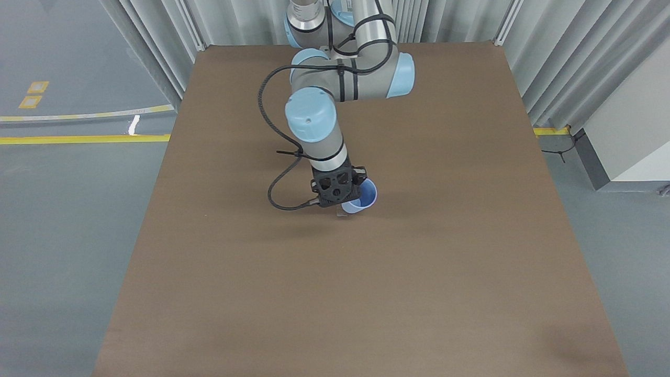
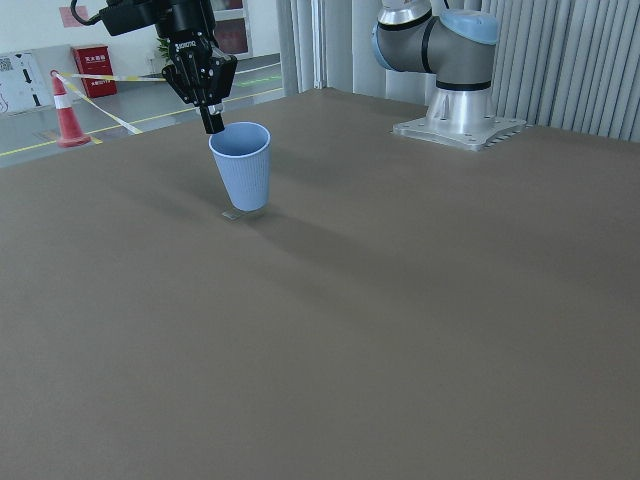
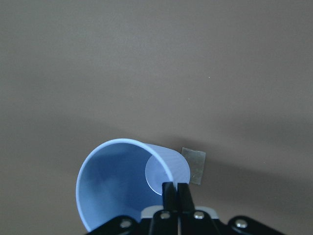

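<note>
A light blue ribbed cup (image 1: 365, 200) is tilted to the right below my gripper (image 1: 339, 187), partly hidden by it in the front view. In the left view the cup (image 2: 242, 172) hangs over or stands at a small clear square piece (image 2: 233, 213), with my fingertips (image 2: 213, 121) at its rim. In the wrist view my two black fingertips (image 3: 167, 193) are close together at the near-right rim of the cup (image 3: 112, 176); the rim seems to run between them. The clear piece (image 3: 195, 165) lies on the table beside the cup's base.
The brown table (image 1: 352, 295) is otherwise clear, with free room in front and to both sides. My own arm's base (image 2: 457, 130) stands at the back edge of the table.
</note>
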